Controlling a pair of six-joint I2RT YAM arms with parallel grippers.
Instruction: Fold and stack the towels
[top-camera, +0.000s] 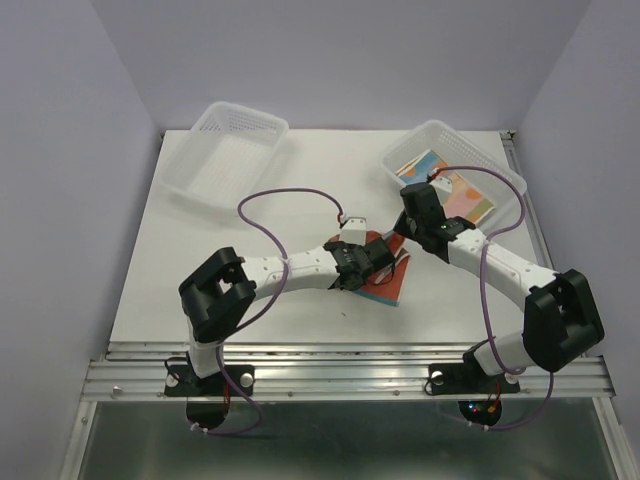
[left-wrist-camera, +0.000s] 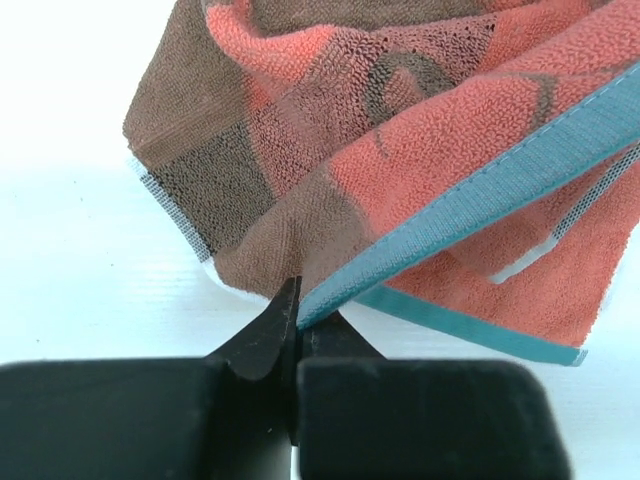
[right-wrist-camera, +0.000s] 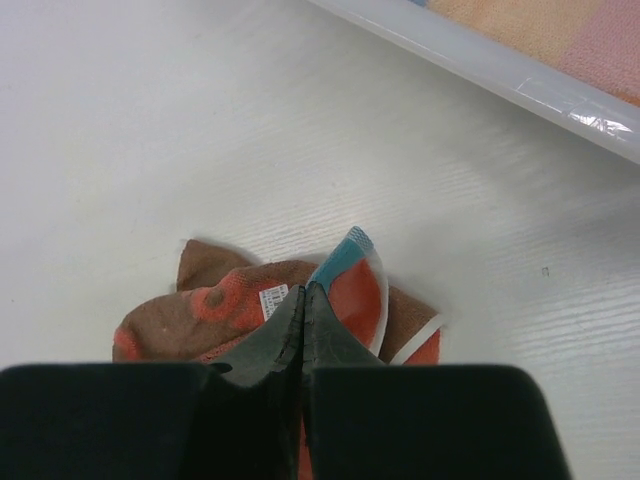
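Observation:
A crumpled red and brown towel (top-camera: 389, 293) with teal edging lies under both grippers at the table's middle right. My left gripper is shut on a teal-edged strip of it, which runs up to the upper right in the left wrist view. My right gripper is shut at a small teal-edged corner of the towel (right-wrist-camera: 222, 326) in the right wrist view; whether that corner is between its fingertips is hard to tell.
A white basket (top-camera: 228, 157) stands empty at the back left. Another basket (top-camera: 483, 156) at the back right holds folded striped towels (top-camera: 463, 202). The table's left part is otherwise clear.

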